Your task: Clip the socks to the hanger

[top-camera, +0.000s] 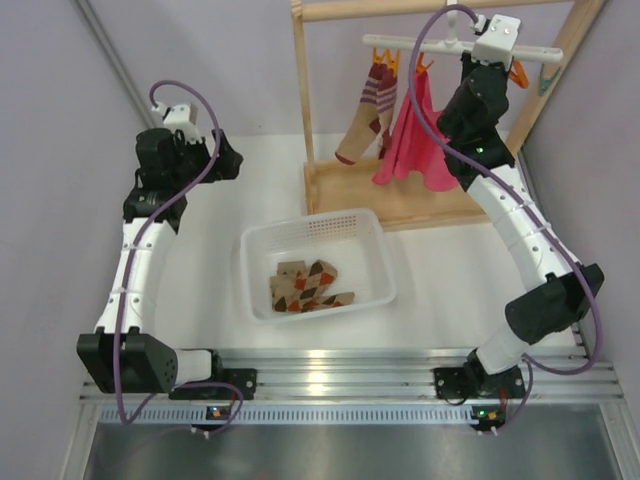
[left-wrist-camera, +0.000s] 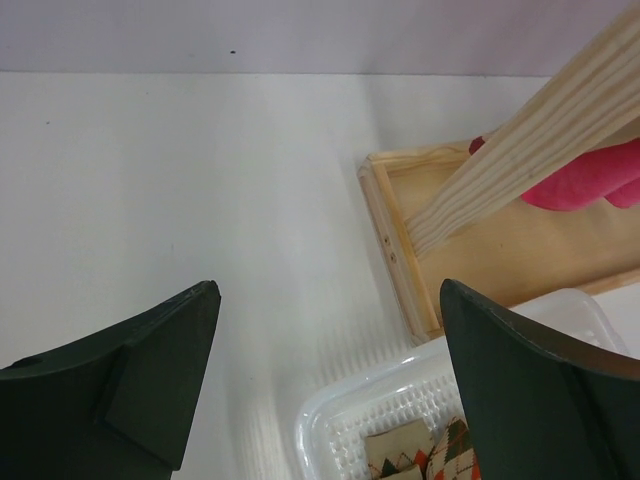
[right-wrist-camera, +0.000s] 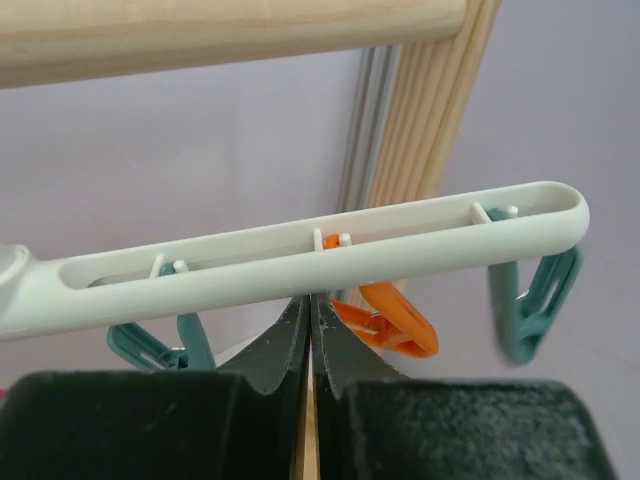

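Note:
White hanger (top-camera: 550,52) hangs from the wooden rack at the upper right. In the right wrist view its bar (right-wrist-camera: 440,240) slants across, carrying an orange clip (right-wrist-camera: 402,318) between teal clips (right-wrist-camera: 525,305). My right gripper is shut just under the bar with nothing between its fingers; the orange clip lies outside them, to their right. A striped pair of socks (top-camera: 362,125) and a pink cloth (top-camera: 408,145) hang clipped on the hanger's left part. Patterned socks (top-camera: 300,290) lie in the white basket (top-camera: 247,270). Over the table's left side, my left gripper (top-camera: 222,160) stands open and empty.
The rack's wooden base (top-camera: 345,190) and left post (top-camera: 303,90) stand behind the basket. In the right wrist view a wooden top rail (right-wrist-camera: 230,35) runs above the hanger. The white table (top-camera: 270,170) is clear on the left.

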